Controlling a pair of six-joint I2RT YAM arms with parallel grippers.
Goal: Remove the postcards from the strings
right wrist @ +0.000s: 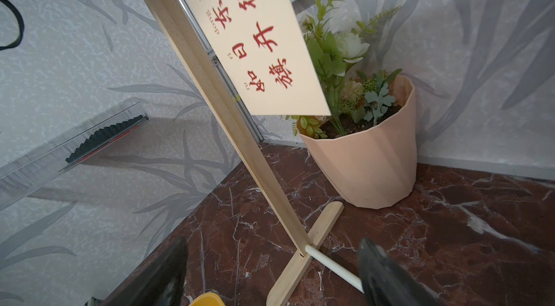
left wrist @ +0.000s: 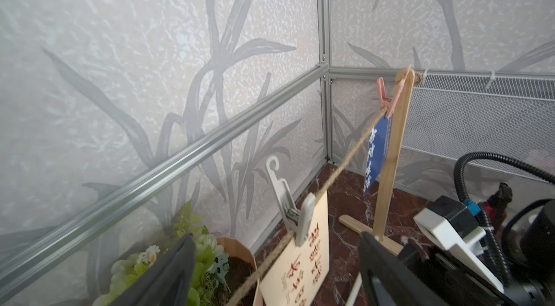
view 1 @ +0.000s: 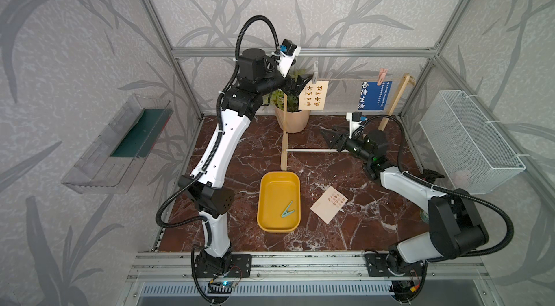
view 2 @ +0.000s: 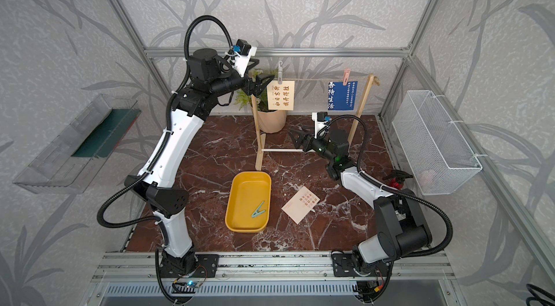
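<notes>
Two postcards hang from the string (left wrist: 347, 159). The cream postcard (view 1: 312, 96) hangs on the left under a grey clothespin (left wrist: 300, 219); the blue postcard (view 1: 374, 95) hangs on the right under a pink clothespin (left wrist: 390, 96). My left gripper stands open close to the grey clothespin, its fingers apart on either side of the string, holding nothing. Lower down, in front of the rack, my right gripper has its fingers spread with nothing between them; the cream postcard (right wrist: 254, 45) is above it in the right wrist view. A third postcard (view 1: 328, 204) lies flat on the table.
A yellow tray (view 1: 264, 202) with a teal clothespin (view 1: 288, 210) inside stands front of the rack's wooden post (right wrist: 231, 115). Behind the left post is a flower pot (right wrist: 370, 161). A white mesh basket (view 1: 474, 138) is at the right wall.
</notes>
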